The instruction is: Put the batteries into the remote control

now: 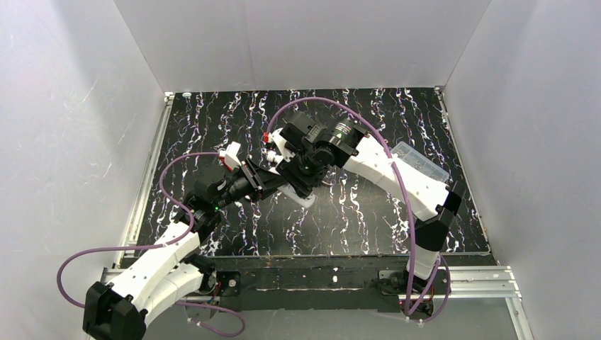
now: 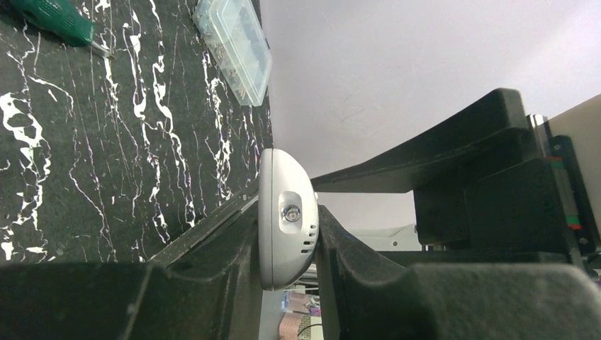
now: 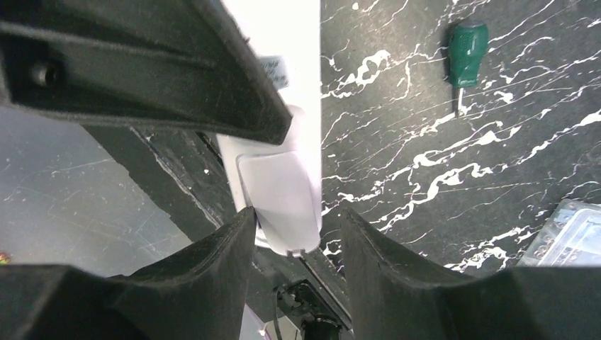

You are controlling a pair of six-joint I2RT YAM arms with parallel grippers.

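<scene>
The white remote control (image 1: pixel 302 197) is held in the air at the centre; in the left wrist view my left gripper is shut on it, seen end-on. In the right wrist view the remote (image 3: pixel 280 198) has its rounded battery-cover piece facing up, and my right gripper is part open at that end, one finger at the cover's edge. The left gripper's black finger crosses the remote's upper part. Batteries cannot be made out.
A green screwdriver (image 3: pixel 465 53) lies on the marble table beyond the remote. A clear case (image 1: pixel 418 163) lies at the right, under the right arm's side. The front table edge is below.
</scene>
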